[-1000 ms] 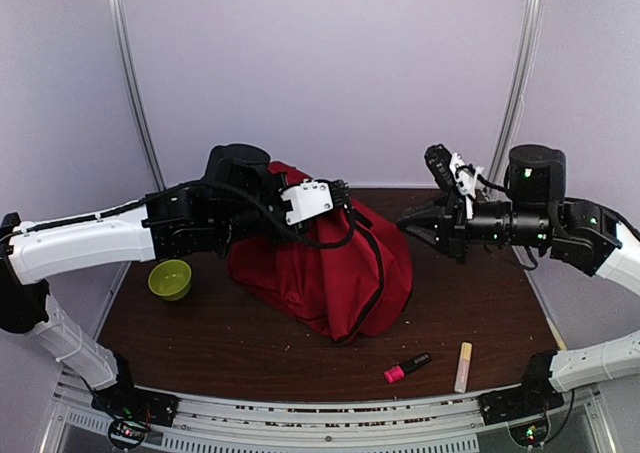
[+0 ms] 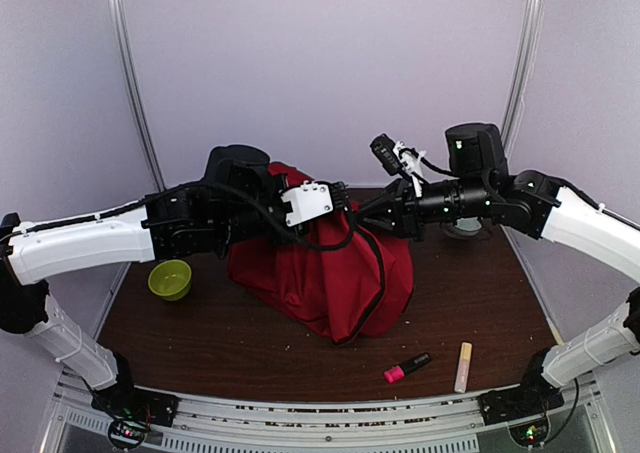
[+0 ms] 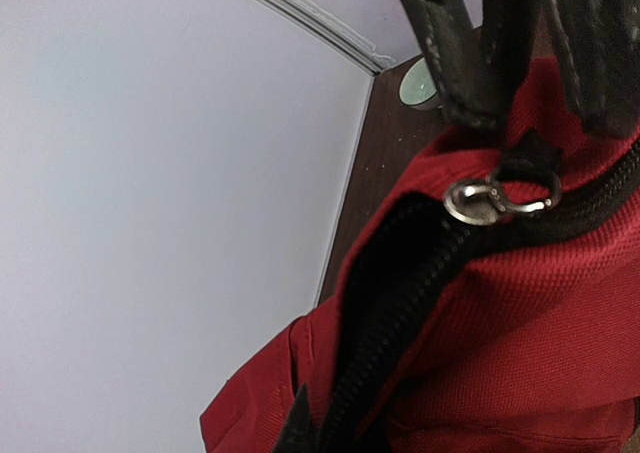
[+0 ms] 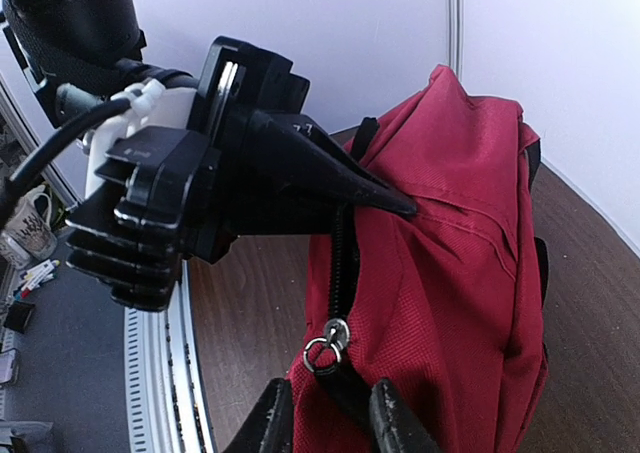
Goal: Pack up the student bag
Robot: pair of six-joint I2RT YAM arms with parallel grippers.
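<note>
The red bag [image 2: 330, 283] stands mid-table, its black zipper partly unzipped in the left wrist view, where dark lining shows in the gap. My left gripper is shut on the bag's edge beside the zipper; the right wrist view shows its fingers [image 4: 370, 188] pinching the fabric. A metal zipper pull [image 3: 475, 203] with a ring lies on the closed part of the zipper. Just over that pull, my right gripper is open, its fingertips on either side of the black zipper strip. Whether they touch the cloth I cannot tell.
A green bowl [image 2: 170, 280] sits left of the bag. In front lie a pink-and-black marker [image 2: 408, 367] and a pale tube [image 2: 463, 367]. Another bowl [image 2: 462, 227] stands behind the right arm. Bare table lies front left.
The right arm has moved left, bringing its open gripper from clear of the bag to its zipper. My left gripper and the bag have stayed in place.
</note>
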